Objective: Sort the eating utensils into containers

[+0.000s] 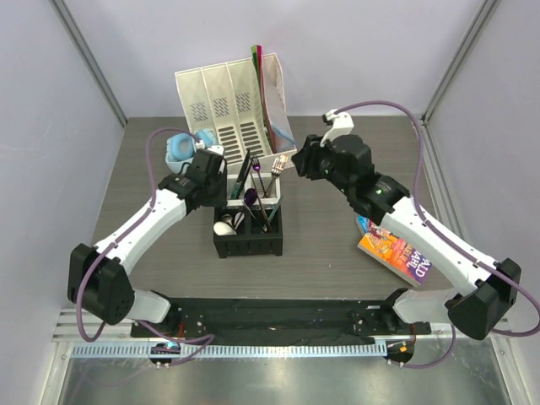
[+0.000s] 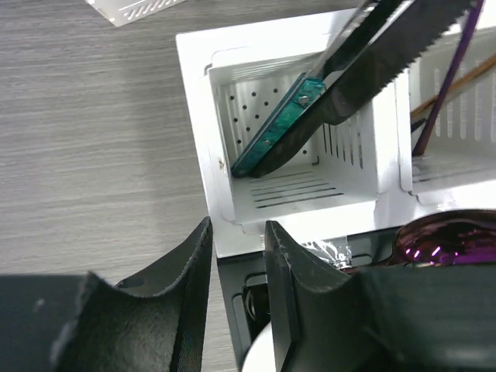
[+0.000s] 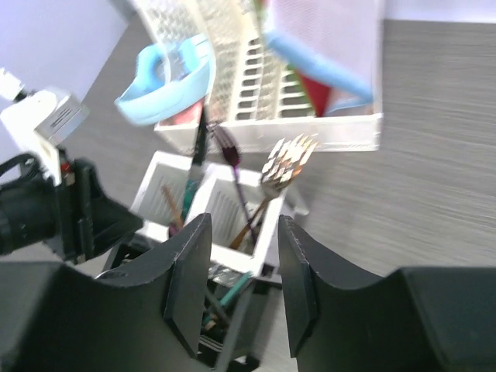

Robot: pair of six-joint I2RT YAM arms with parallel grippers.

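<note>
A white two-compartment container (image 2: 203, 167) stands behind a black container (image 1: 249, 245). Knives, one with a teal handle (image 2: 280, 124), lean in its left compartment. A dark fork (image 3: 225, 146) and silver forks (image 3: 284, 164) rise over the right one. From the black container stick a purple spoon (image 1: 250, 197), a white round-headed utensil (image 1: 224, 229) and a teal-handled piece (image 3: 235, 289). At the left of both containers, my left gripper is part open, with the white container's front left corner between its fingers. My right gripper (image 1: 299, 162) hangs to the right of the forks, open and empty.
Behind stand a pale slotted rack (image 1: 229, 97) and a light blue basket (image 1: 175, 160). Colourful books (image 1: 392, 253) lie at the right, under the right arm. Bare table shows between the containers and the books.
</note>
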